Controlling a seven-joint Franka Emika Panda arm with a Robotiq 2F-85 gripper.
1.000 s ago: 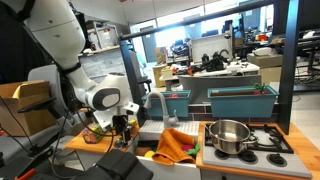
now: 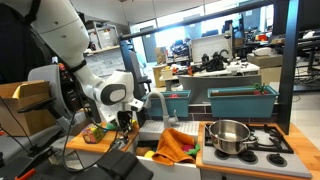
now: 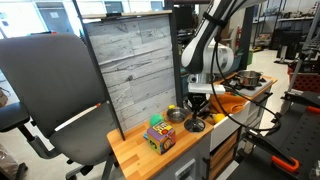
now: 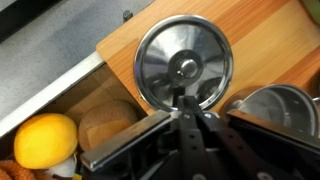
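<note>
In the wrist view a round, shiny metal lid [image 4: 160, 62] with a centre knob [image 4: 190, 68] lies on the wooden counter, close to the sink edge. My gripper is shut, with nothing showing between its fingers, and its tips overlap the lid's near rim in this view. Whether they touch the lid cannot be told. From the side, the gripper [image 2: 128, 132] points down over the left counter, where details are small. The second exterior view has the lid [image 3: 193, 123] under the arm, beside the colourful box [image 3: 160, 137].
Left of the lid and behind it is a metal bowl [image 4: 275, 108]. The sink holds a yellow item [image 4: 45, 140] and a brown one [image 4: 108, 123]. An orange cloth [image 2: 176, 144] hangs in the sink near the faucet [image 2: 165, 110]. A steel pot [image 2: 229, 134] stands on the stove [image 2: 272, 152].
The arm has shifted slightly up and to the right in exterior view 1. The pot and cloth stay where they were.
</note>
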